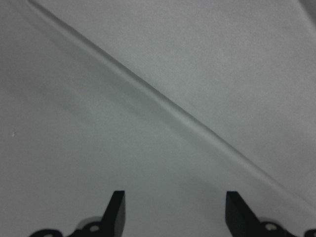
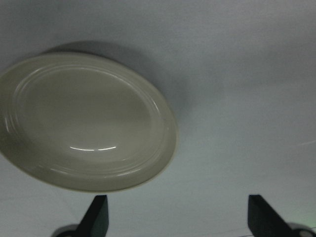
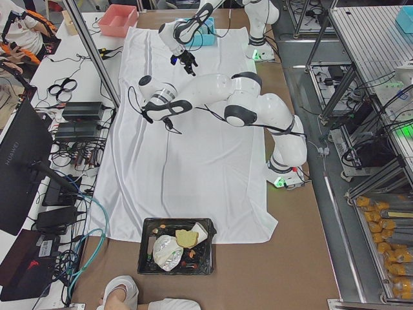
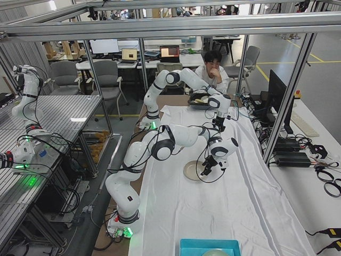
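Observation:
A beige oval plate (image 2: pixel 86 123) (image 4: pixel 191 169) lies on the white cloth (image 3: pixel 168 181), hidden behind an arm in the camera left view. My right gripper (image 4: pixel 206 170) is open above it, the plate left of and beyond the fingertips, nothing between them. My left gripper (image 3: pixel 161 124) is open over bare, creased cloth, with nothing between its fingers.
A black tray (image 3: pixel 145 245) with bread and wrappings is at one end of the cloth, a blue bin (image 4: pixel 209 246) at the other. A monitor (image 3: pixel 22 168), cables and boxes line one side. Cloth near the tray is clear.

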